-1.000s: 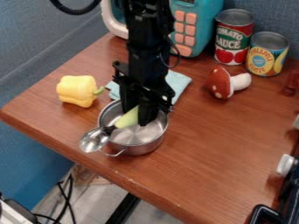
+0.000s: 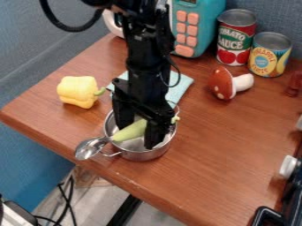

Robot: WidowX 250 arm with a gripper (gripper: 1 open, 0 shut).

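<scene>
My black gripper is down in a steel pot on the wooden table, over a pale yellow-green elongated item that lies in the pot. Whether its fingers are shut on that item is hard to tell. A silver spoon sticks out over the pot's left rim. A pale blue cloth lies behind the pot, partly hidden by the arm.
A yellow pepper lies to the left. A mushroom toy, two cans and a toy microwave stand behind. A black appliance is at the right edge. The table's middle right is clear.
The gripper has shifted slightly within the pot over the last second, and the pale item and spoon have moved a little with the changing view of the pot's inside.
</scene>
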